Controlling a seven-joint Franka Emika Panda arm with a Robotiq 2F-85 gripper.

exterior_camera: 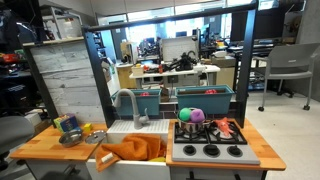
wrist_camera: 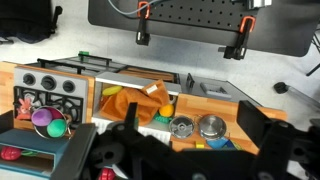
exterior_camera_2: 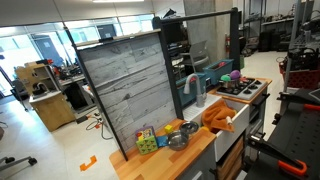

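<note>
My gripper stands open in the wrist view, its dark fingers wide apart with nothing between them. It looks down from above on the toy kitchen counter, clear of everything on it. An orange cloth [exterior_camera: 128,149] lies over the sink, partly draped over its front edge. On the stove [exterior_camera: 214,151] sits a pot with a green ball [exterior_camera: 183,115] and a purple ball [exterior_camera: 197,116]; a red thing [exterior_camera: 224,126] is beside it. Metal bowls [wrist_camera: 212,126] stand on the wooden counter on the sink's other side. I cannot make out the gripper in either exterior view.
Colourful boxes or cans [exterior_camera_2: 147,140] stand near the bowls. Teal bins [exterior_camera: 204,98] sit behind the stove, and a grey faucet [exterior_camera: 130,105] rises behind the sink. A dark upright frame [exterior_camera: 242,65] borders the counter. Bare wood [exterior_camera: 262,153] shows right of the stove.
</note>
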